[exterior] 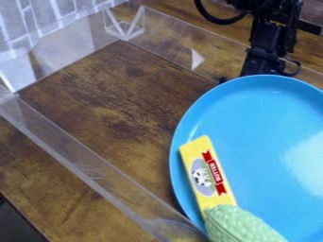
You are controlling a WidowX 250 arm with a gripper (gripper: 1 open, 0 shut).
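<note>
My arm's black base (263, 62) is at the top right, just behind a large blue plate (271, 132), whose rim hides its lower part; my gripper is out of view. On the plate's left side lie a yellow box (206, 170) with a red label and a light green textured object (243, 227), cut off by the bottom edge.
Clear plastic walls (70, 170) border the wooden surface (101, 104) on the left and back. The wood left of the plate is clear. A tiled surface (38, 24) is at the top left.
</note>
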